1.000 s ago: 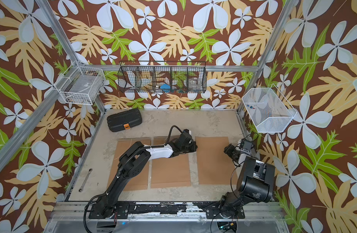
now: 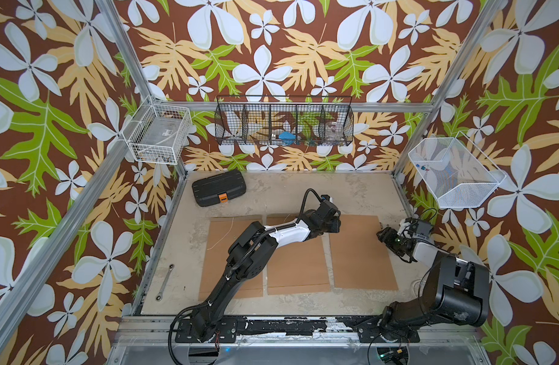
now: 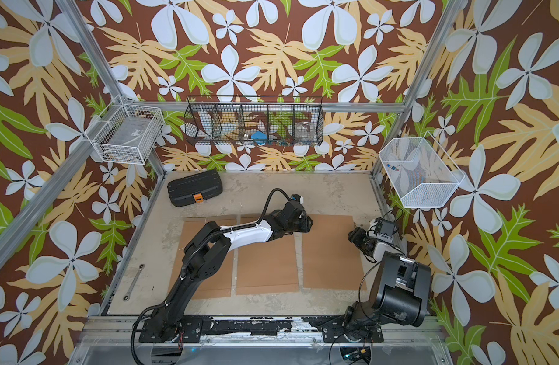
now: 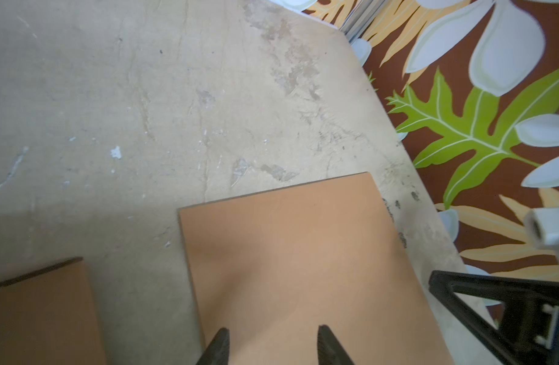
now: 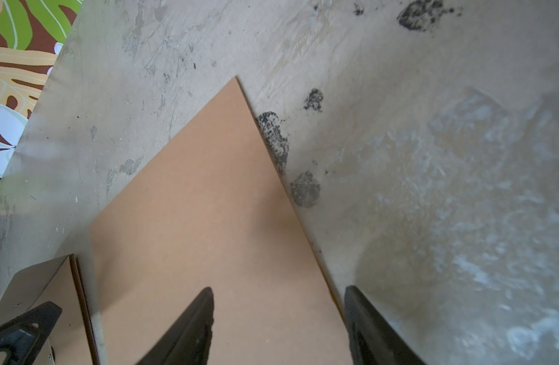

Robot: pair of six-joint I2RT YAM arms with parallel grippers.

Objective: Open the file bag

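Flat on the table lie three brown kraft file bags: a left one (image 3: 200,267), a middle one (image 3: 267,267) and a right one (image 3: 331,255). In both wrist views the right bag's upper face is plain. My left gripper is open over that bag, near its left side, with nothing between its fingers. From the other side my right gripper faces the bag's right edge, open and empty, with fingers (image 5: 194,325) apart. Whether any fingertip touches the bag cannot be told.
A black case (image 3: 194,188) with an orange latch stands at the back left. A wrench (image 3: 133,282) lies near the left edge. Wire baskets (image 3: 255,123) hang on the back wall, and a white mesh basket (image 3: 420,172) is at the right. The back centre is bare.
The right bag now lies a little further left than about a second ago, closer to the middle one. My left gripper has moved slightly right; my right gripper has shifted slightly left.
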